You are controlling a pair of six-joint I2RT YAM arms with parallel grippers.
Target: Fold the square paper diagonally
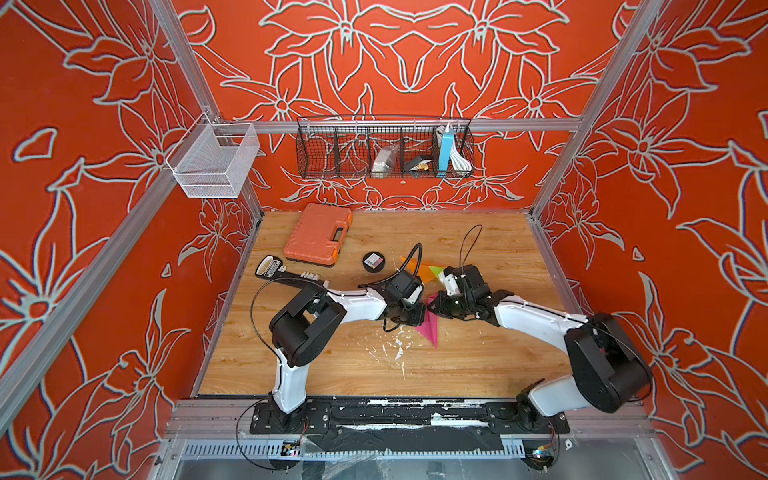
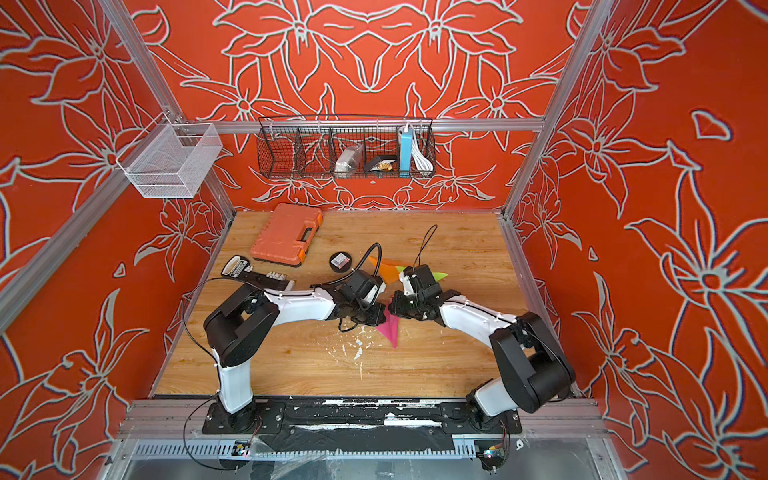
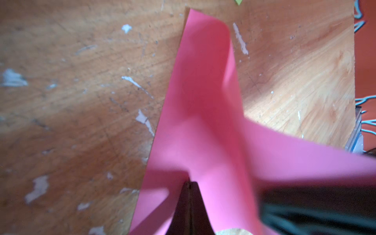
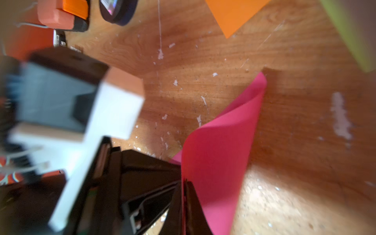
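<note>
The pink paper (image 1: 429, 330) lies between my two arms, bent over in a loose curl with its lower corner pointing toward the table's front. In the left wrist view, my left gripper is shut, its tips resting against the pink sheet near its left edge; nothing shows between them. From the other side, my right gripper is shut on the edge of the raised flap, a thin pink line running down between its fingers. The part of the sheet beneath the grippers is hidden in the top views.
An orange paper (image 4: 237, 13) and a yellow-green paper (image 4: 354, 35) lie just behind the grippers. An orange case (image 1: 317, 233), a round black tape (image 1: 373, 261) and a dark tool (image 1: 276, 269) are at the back left. The front and right of the table are clear.
</note>
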